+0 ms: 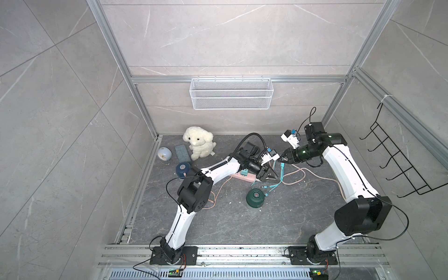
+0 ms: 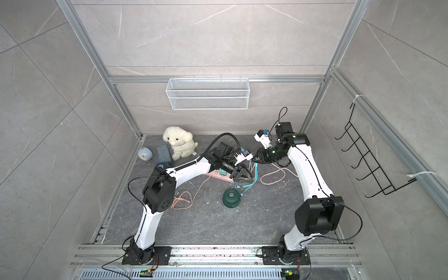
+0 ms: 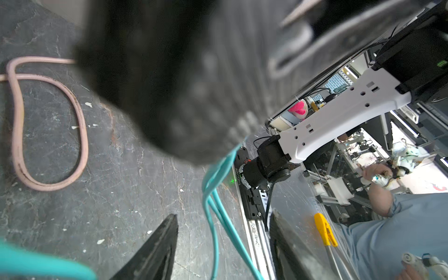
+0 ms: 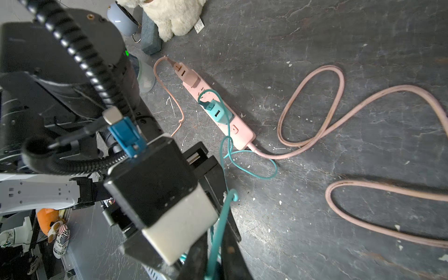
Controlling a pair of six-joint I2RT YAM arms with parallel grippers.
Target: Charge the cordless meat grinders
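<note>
A teal cable [image 4: 224, 214] dangles from my right gripper [image 1: 283, 159], which is shut on it. Just below and left of that, my left gripper [image 1: 271, 176] stands open around the hanging teal strands, its fingertips apart in the left wrist view. A pink power strip [image 4: 241, 133] lies behind, with a teal charger [image 4: 218, 113] and a pink one [image 4: 185, 74] plugged in. In front sits a round dark green object [image 1: 255, 197]; I cannot tell if it is a meat grinder.
A white plush dog [image 1: 199, 140], a pale blue ball-like object [image 1: 164, 154], a grey block [image 1: 182, 153] and a dark blue object [image 1: 183, 169] stand at back left. Pink cable loops lie right of the strip. The front table is otherwise clear.
</note>
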